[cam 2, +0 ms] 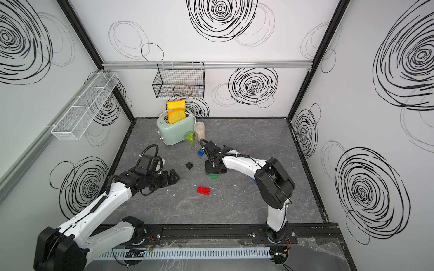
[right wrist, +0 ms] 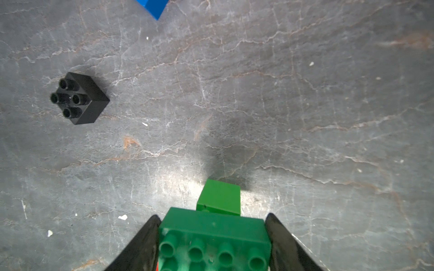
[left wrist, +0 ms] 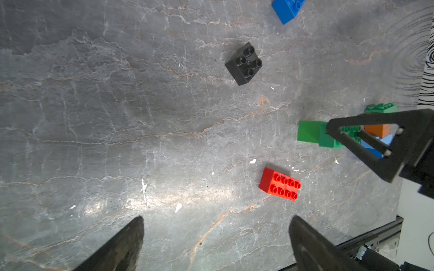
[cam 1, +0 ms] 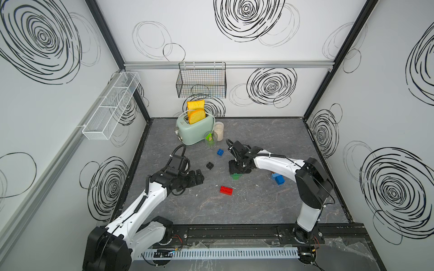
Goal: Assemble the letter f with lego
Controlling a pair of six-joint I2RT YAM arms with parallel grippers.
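Observation:
In the right wrist view, a dark green brick [right wrist: 214, 221] with studs is clamped between the fingers of my right gripper, which is shut on it. Below it, a brighter green piece [right wrist: 220, 197] shows partly; whether the two are joined cannot be told. A red brick [left wrist: 280, 184] lies studs up near the middle of the table. The small black brick [left wrist: 244, 64] and a blue brick [left wrist: 288, 10] rest farther back. My left gripper hangs open to the left of the red brick, nothing between its fingers.
To the right of the right gripper lie an orange brick [left wrist: 377, 131], another green brick [left wrist: 382, 108] and blue bricks [cam 1: 278, 178]. A mint toaster [cam 1: 195, 128], a cup [cam 1: 218, 131] and a clear glass [cam 1: 210, 139] stand at the back. The front of the table is clear.

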